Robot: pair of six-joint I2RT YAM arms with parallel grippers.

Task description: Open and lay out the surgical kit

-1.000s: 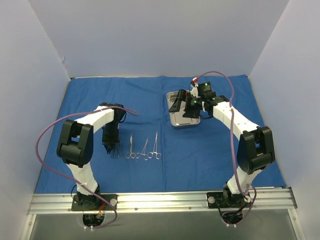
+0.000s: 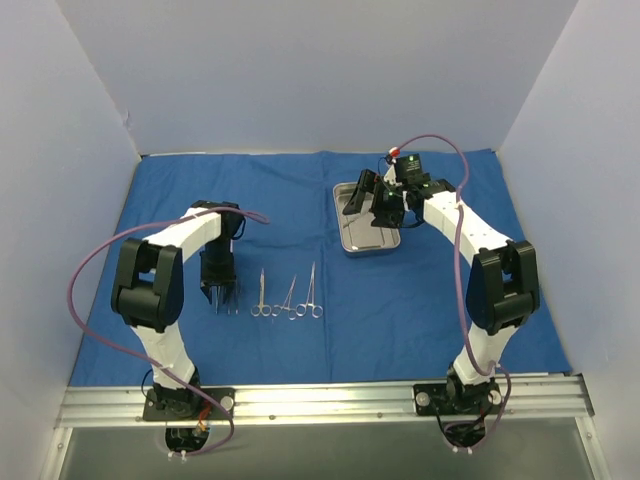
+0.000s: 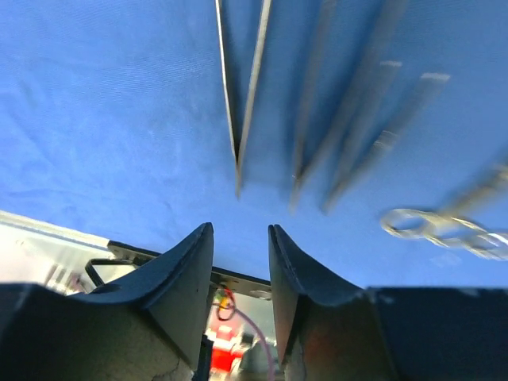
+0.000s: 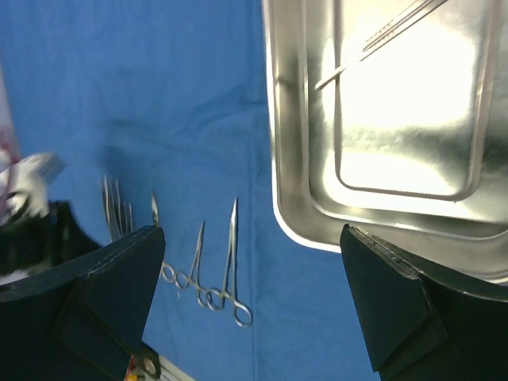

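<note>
My left gripper (image 2: pixel 217 290) is low over the left part of the blue cloth. Its fingers stand apart with nothing between them. In the left wrist view, slim metal tweezers (image 3: pixel 255 71) lie on the cloth just beyond the fingertips, joined end toward them. More thin instruments (image 3: pixel 309 87) lie to their right, partly blurred. Three ring-handled instruments (image 2: pixel 262 296) form a row right of that gripper. The metal tray (image 2: pixel 371 250) sits at centre right with a slender tool (image 4: pixel 385 36) inside. Above the tray my right gripper is wide open and empty.
The blue cloth (image 2: pixel 440 310) is bare at the right front and along the back left. A metal rail (image 2: pixel 330 395) runs along the front edge. Pale walls (image 2: pixel 320 80) enclose the back and sides.
The left gripper has shifted slightly to the left and its fingers now look wider apart. The right arm has moved a little toward the back over the tray.
</note>
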